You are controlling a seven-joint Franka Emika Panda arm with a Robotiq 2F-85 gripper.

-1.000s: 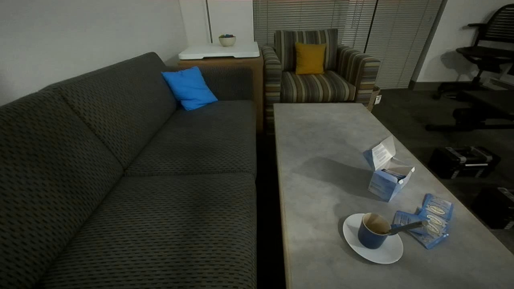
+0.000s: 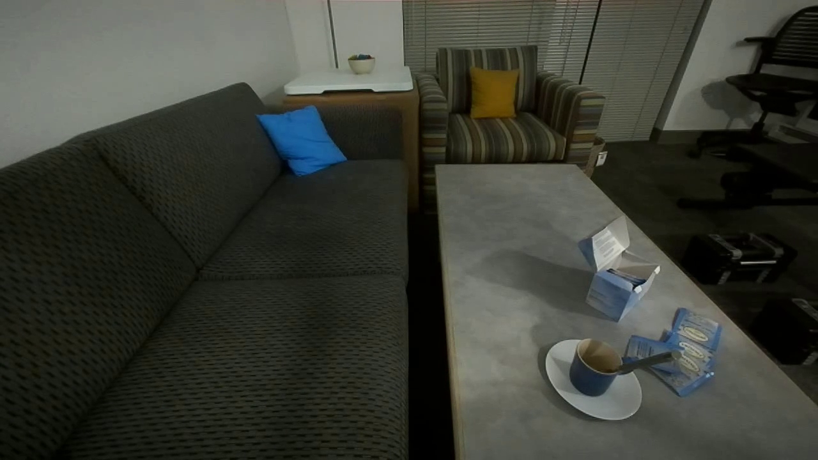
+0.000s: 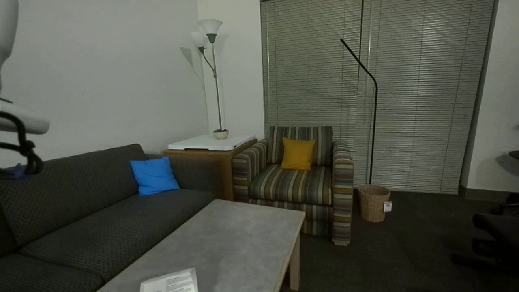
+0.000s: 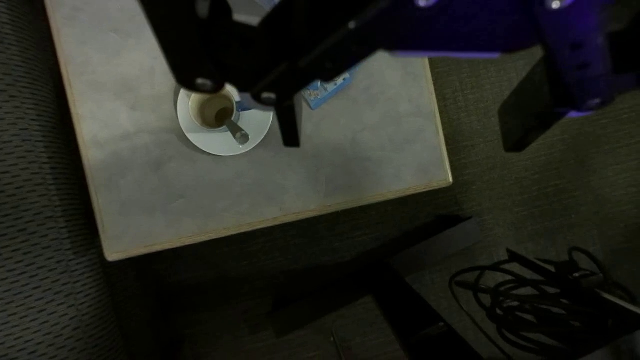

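Observation:
In the wrist view my gripper is open, its two dark fingertips [image 4: 291, 129] wide apart with nothing between them. Below it lie the table's edge and the floor. A blue cup [image 2: 590, 375], pale inside and with a spoon [image 2: 648, 361] leaning out, stands on a white saucer [image 2: 563, 383]. Several blue packets [image 2: 694, 349] lie in a loose pile to the saucer's right. Behind them an opened blue-and-white box [image 2: 613, 294] stands with its lid up. The gripper's dark body partly covers the packets in the wrist view.
The grey table [image 2: 506, 218] is bare at its far end and along its near edge. Beside it runs a dark sofa [image 2: 307, 329] with a blue pillow [image 2: 303, 140]. Coiled cables [image 4: 528, 300] lie on the floor. Part of the white arm [image 3: 24, 119] shows at the left.

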